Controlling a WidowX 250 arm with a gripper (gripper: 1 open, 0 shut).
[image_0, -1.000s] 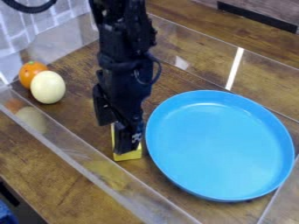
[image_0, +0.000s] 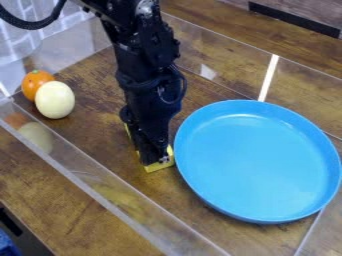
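Note:
My black gripper (image_0: 150, 150) reaches down at the centre onto a small yellow object (image_0: 155, 164), which lies on the wooden surface just left of the blue plate (image_0: 257, 158). The gripper's fingertips are at the yellow object, hiding most of it; whether they are shut on it is unclear.
An orange object (image_0: 36, 83) and a white egg-shaped object (image_0: 55, 99) lie at the left. A clear plastic wall (image_0: 94, 185) runs diagonally along the lower left. The wooden surface (image_0: 234, 45) behind the plate is clear.
The gripper has come lower over the yellow object, covering more of it. The egg and orange object have not moved, but the plate has shifted slightly to the right and back.

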